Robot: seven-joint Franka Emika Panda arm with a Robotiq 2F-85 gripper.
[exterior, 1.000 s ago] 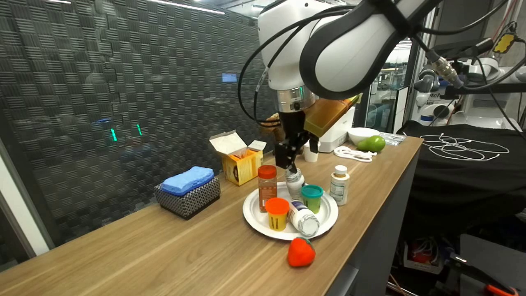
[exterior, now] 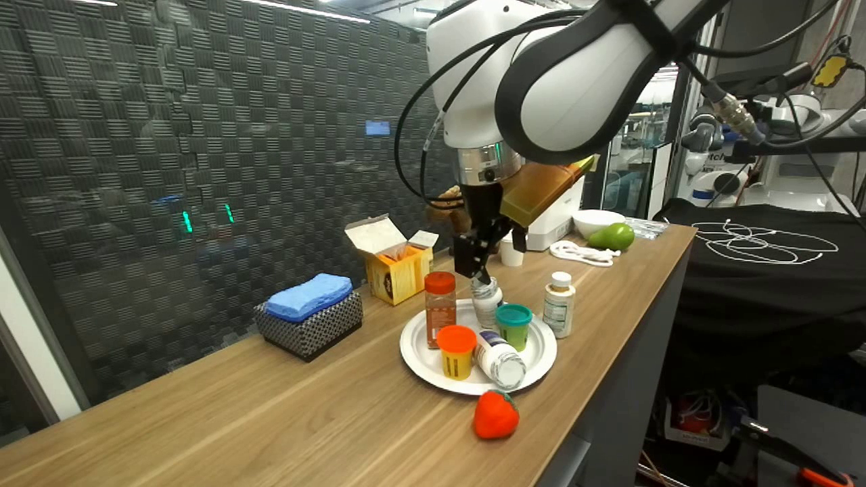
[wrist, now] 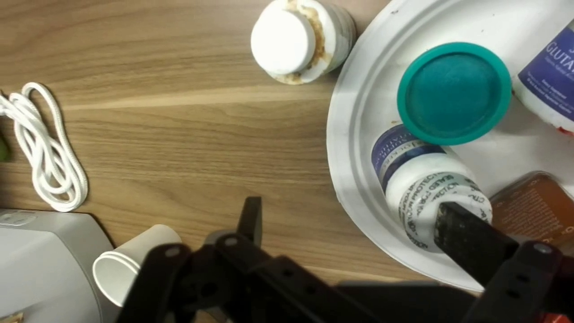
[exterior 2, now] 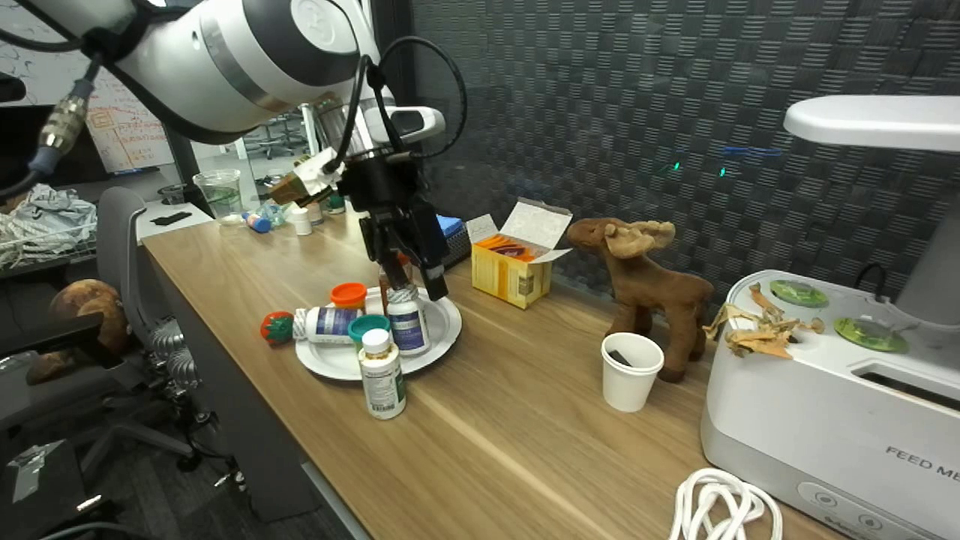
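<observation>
My open gripper hangs over the back rim of the white plate (wrist: 347,161). An upright white bottle with a purple label (exterior 2: 409,325) stands on the plate just below; one finger (wrist: 471,239) overlaps its top in the wrist view, and contact cannot be told. The other finger (wrist: 250,223) is over bare wood. Also on the plate are a teal-lidded tub (exterior: 513,325), an orange-lidded yellow tub (exterior: 457,353), a red-capped spice jar (exterior: 440,308) and a second white bottle lying on its side (exterior: 499,361).
A white-capped bottle (exterior: 559,304) stands beside the plate, and a red strawberry (exterior: 495,414) lies in front. Around them are a yellow box (exterior 2: 511,270), a plush moose (exterior 2: 652,283), a paper cup (exterior 2: 630,382) and a white cord (exterior 2: 722,504). Wood is clear between plate and cup.
</observation>
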